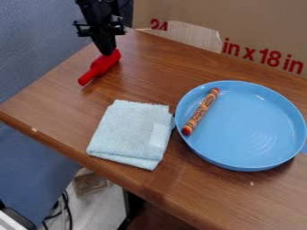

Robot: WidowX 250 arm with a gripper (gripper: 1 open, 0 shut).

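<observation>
My black gripper (pixel 100 32) is at the top left, over the upper end of a red cylindrical object (pixel 97 68) lying on the wooden table near its far left edge. Whether its fingers are open, or touch the red object, I cannot tell at this size. A blue plate (pixel 249 131) sits on the right, with an orange crayon-like stick (pixel 202 110) lying on its left part. A folded pale blue cloth (pixel 128 135) lies left of the plate.
A cardboard box (pixel 240 31) stands behind the table. Bare wood (pixel 156 72) is clear in the middle and along the front. The table's left edge drops to a blue surface and floor with cables.
</observation>
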